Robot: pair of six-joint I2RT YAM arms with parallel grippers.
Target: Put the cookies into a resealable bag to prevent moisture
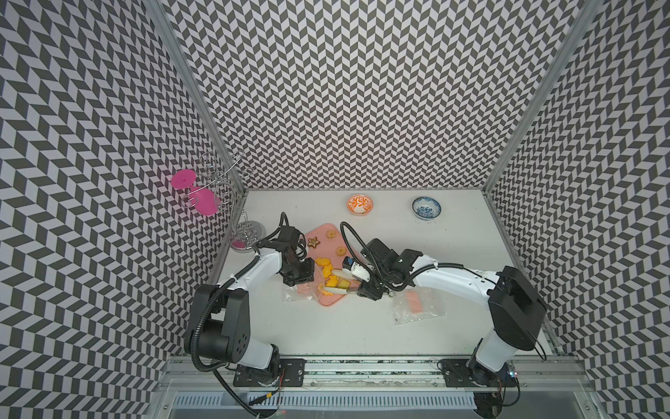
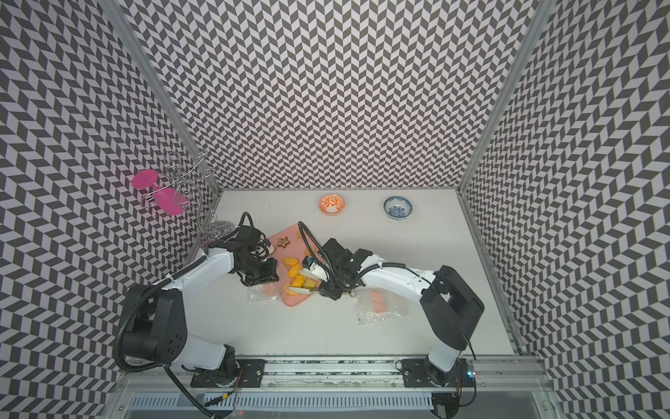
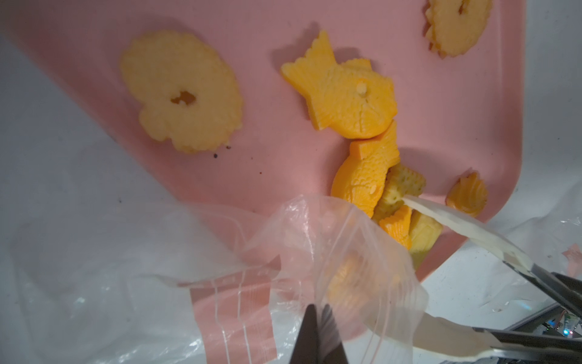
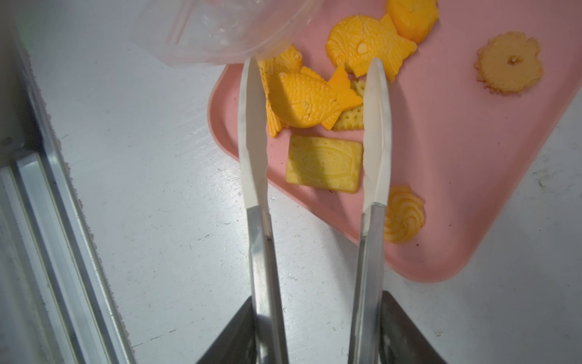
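Note:
Several fish-shaped orange cookies [image 4: 303, 100], yellow crackers [image 4: 324, 162] and round cookies [image 3: 182, 91] lie on the pink tray [image 1: 326, 241]. A clear bag [image 3: 127, 273] with a pink label lies over the tray's left edge. My left gripper is shut on the bag's edge, which rises into a raised mouth. Above the tray my right gripper stands with fingers wide, white-tipped metal tongs [image 4: 377, 139] between its black fingers. The tongs' legs are spread over a rectangular cracker and fish cookies, near the bag's mouth. Nothing shows gripped in the tongs.
A second clear bag [image 1: 418, 304] lies flat under the right arm. An orange bowl [image 1: 360, 204] and a blue bowl [image 1: 426, 207] stand at the back. A wire rack with pink discs [image 1: 205, 201] stands at the left. The front table is clear.

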